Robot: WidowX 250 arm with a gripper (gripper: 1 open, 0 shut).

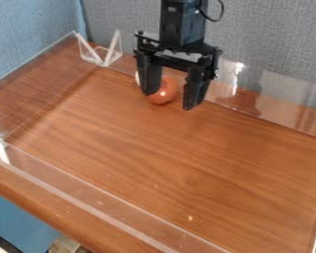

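My gripper [172, 84] hangs at the upper middle of the camera view, its black fingers open wide and pointing down. An orange-red round object [164, 96] sits on the wooden surface just behind the fingers, partly hidden by the left one. I cannot tell whether the gripper touches it.
The wooden floor [174, 178] is bordered by clear walls. A white wire-like corner piece [103, 51] stands at the back left. Grey and light blue padded panels rise behind and to the left. The middle and front of the floor are clear.
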